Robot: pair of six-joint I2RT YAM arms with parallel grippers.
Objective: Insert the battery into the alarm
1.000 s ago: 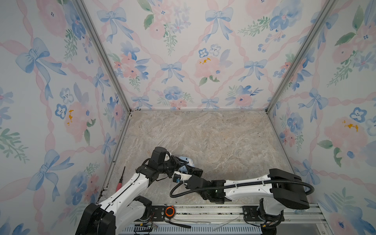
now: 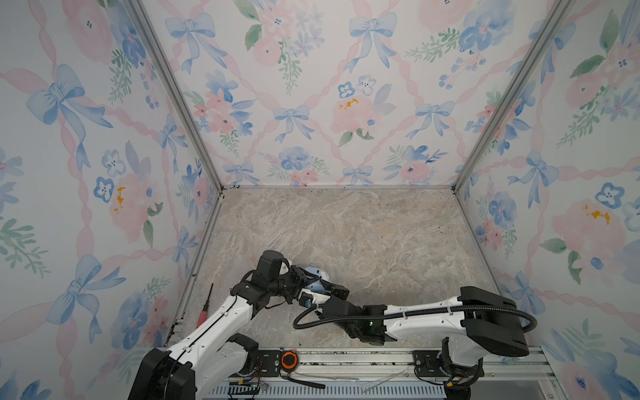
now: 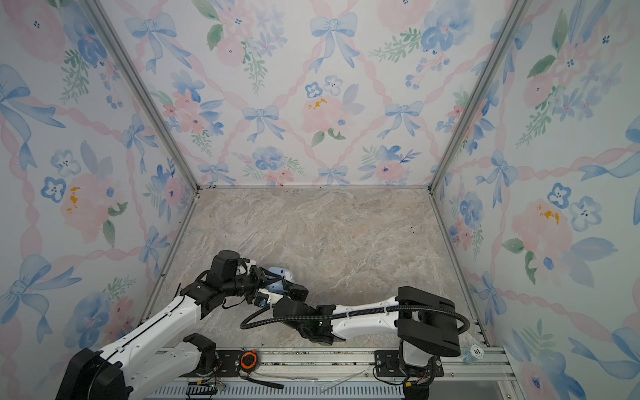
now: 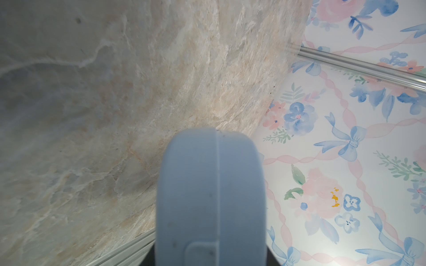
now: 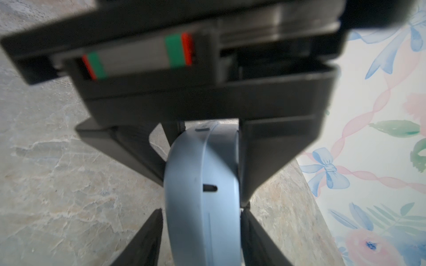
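The alarm is a rounded, light blue body (image 4: 210, 186) with a seam down its edge, filling the lower middle of the left wrist view. My left gripper is shut on it, one dark finger showing at each side. In the right wrist view the left gripper's black fingers (image 5: 273, 153) flank the upper part of the alarm (image 5: 202, 177), which has small dark slots. My right gripper is part open, its fingertips on either side of the alarm's lower part, with a gap at the left finger. No battery can be made out.
A red-handled screwdriver (image 2: 203, 314) lies at the left edge, and an orange-and-black tape measure (image 2: 288, 360) sits by the front rail. Both arms are close together at the front. The stone-patterned table (image 2: 373, 233) behind them is clear.
The right arm and its gripper have shifted slightly to the right in the top left view. The left arm and the alarm look almost unmoved.
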